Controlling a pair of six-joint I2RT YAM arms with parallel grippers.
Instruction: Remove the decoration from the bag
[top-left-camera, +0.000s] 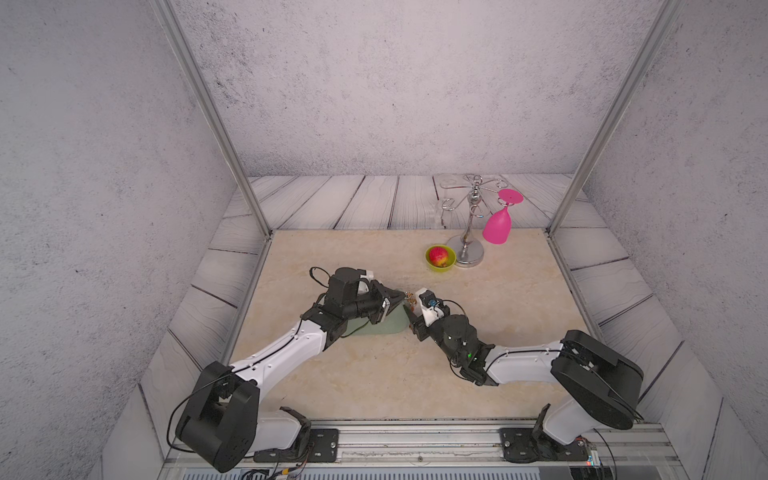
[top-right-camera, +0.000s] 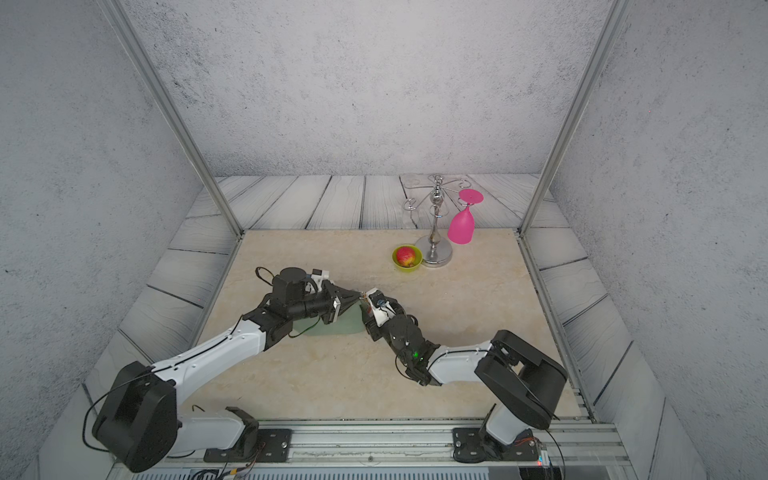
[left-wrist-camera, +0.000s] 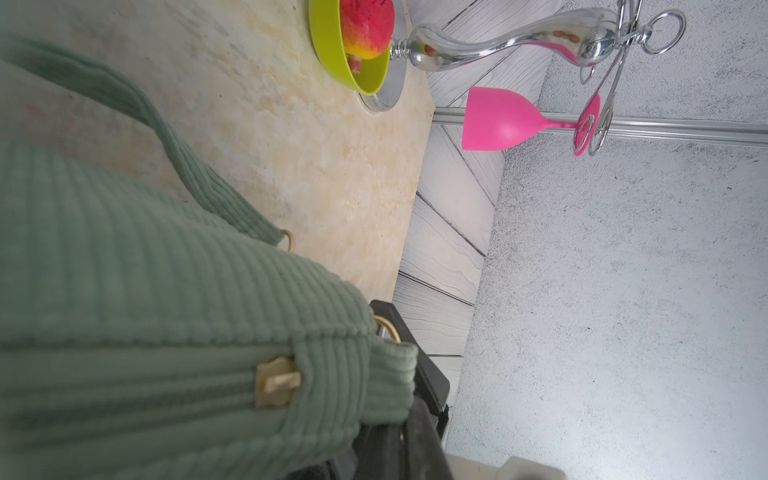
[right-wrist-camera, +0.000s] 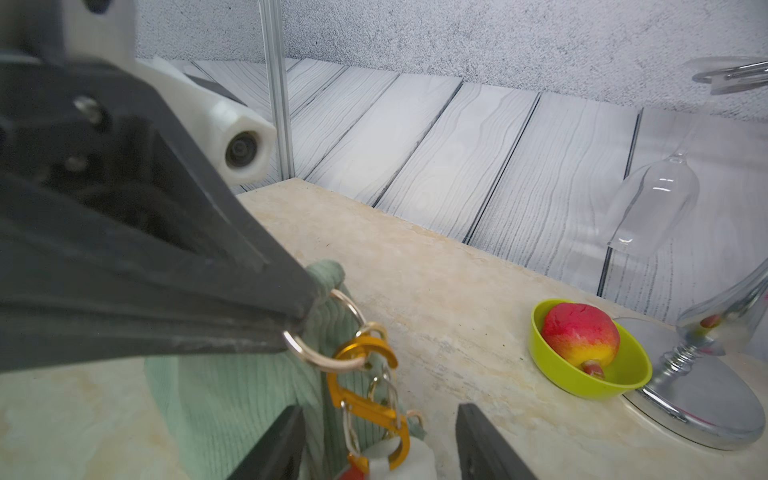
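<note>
The sage corduroy bag (left-wrist-camera: 160, 264) lies on the table, largely under my left gripper (top-left-camera: 398, 296). In the right wrist view that gripper's dark fingers are shut at the bag's upper metal ring (right-wrist-camera: 320, 360). Gold clasps (right-wrist-camera: 360, 408) and a partly hidden red-and-white decoration (right-wrist-camera: 408, 464) hang from the ring. My right gripper is open, its two fingertips either side of the hanging clasps and decoration, close to the bag's end.
A yellow-green bowl (top-right-camera: 397, 264) with a red fruit (top-right-camera: 405, 255) stands behind the grippers, beside a chrome glass rack (top-right-camera: 434, 248) holding a clear glass (right-wrist-camera: 652, 200) and a pink goblet (top-right-camera: 461, 226). The table's back left is clear.
</note>
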